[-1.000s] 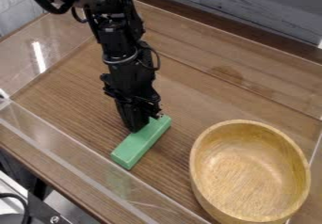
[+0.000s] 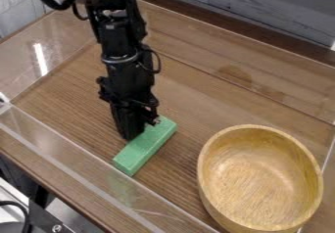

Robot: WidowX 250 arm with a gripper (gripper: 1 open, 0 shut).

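My black gripper [image 2: 136,121] points down over the back end of a green block [image 2: 144,151], which lies tilted on the wooden table near the front middle. The fingertips are at or just against the block's far end; they look shut, and I cannot tell whether anything is between them.
A large yellow-tan bowl [image 2: 262,178] sits at the right front. The wooden table [image 2: 222,90] is clear behind the block and to the left, bounded by a grey plank wall [image 2: 262,12] at the back and a clear edge at the front left.
The gripper and arm have shifted slightly left. The green block looks almost unmoved.
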